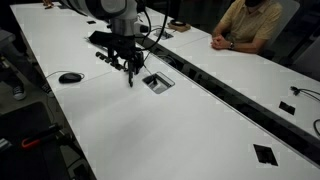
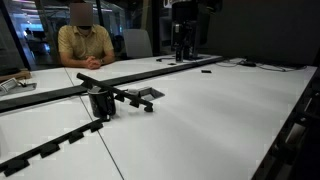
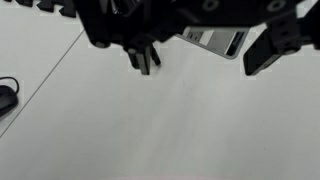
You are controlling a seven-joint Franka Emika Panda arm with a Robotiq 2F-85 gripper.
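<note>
My gripper is open above the white table (image 3: 180, 130), with its two dark fingers spread wide and nothing held between them. In exterior view 1 the gripper (image 1: 131, 76) is over the table's far left part. Close by lies a shallow silvery tray (image 1: 160, 88), with a dark item in it. The wrist view shows the tray (image 3: 207, 40) at the top, partly hidden by the gripper. A small dark thing (image 3: 155, 56) appears beside the left finger; what it is, I cannot tell.
A black mouse (image 1: 70, 78) lies toward the table's left end, and a flat black piece (image 1: 265, 155) at the right. Exterior view 2 shows dark toothed strips (image 2: 50, 147) along the table. A person (image 1: 240, 25) sits behind. The table's middle is clear.
</note>
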